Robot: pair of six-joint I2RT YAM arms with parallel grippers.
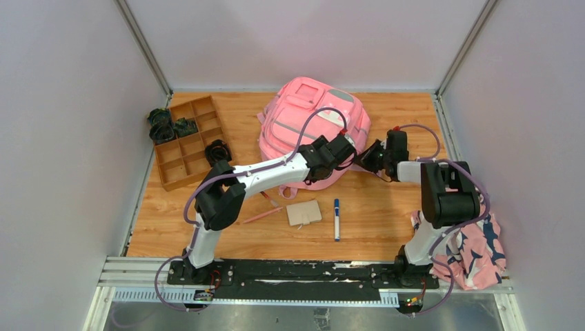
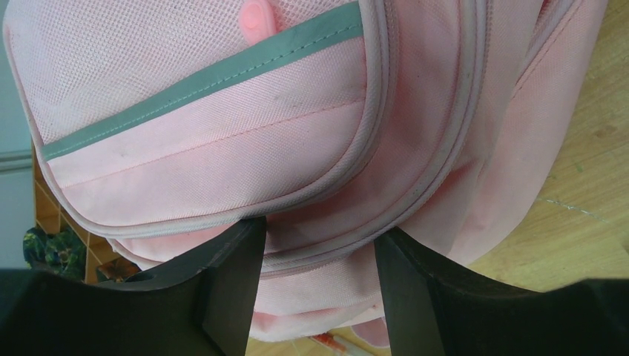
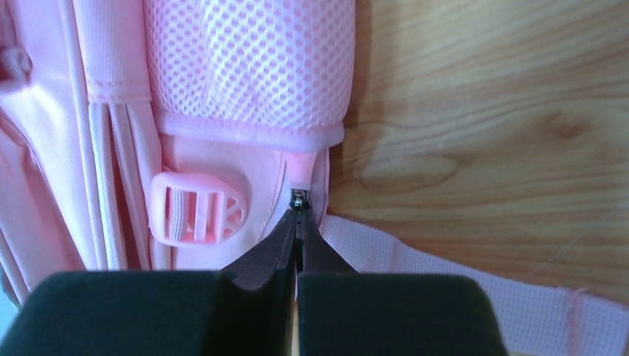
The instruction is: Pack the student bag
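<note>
The pink student bag (image 1: 303,121) lies in the middle of the table, its front pockets facing up. In the left wrist view my left gripper is open, its two fingertips well apart over the bag's lower edge with grey-piped pink fabric (image 2: 315,252) between them. At the bag's right side my right gripper is shut, its tips against a small pink tab (image 3: 300,172) below the mesh side pocket (image 3: 252,67). A tiny dark piece shows at those tips; whether it is gripped is unclear. A pink buckle (image 3: 199,209) sits to their left.
A wooden compartment tray (image 1: 181,165) stands left, holding dark items and a black coil (image 1: 218,152). In front of the bag lie a beige notebook (image 1: 304,213), a blue-capped marker (image 1: 336,221) and a pink pencil (image 1: 262,215). Patterned pink cloth (image 1: 479,255) lies right.
</note>
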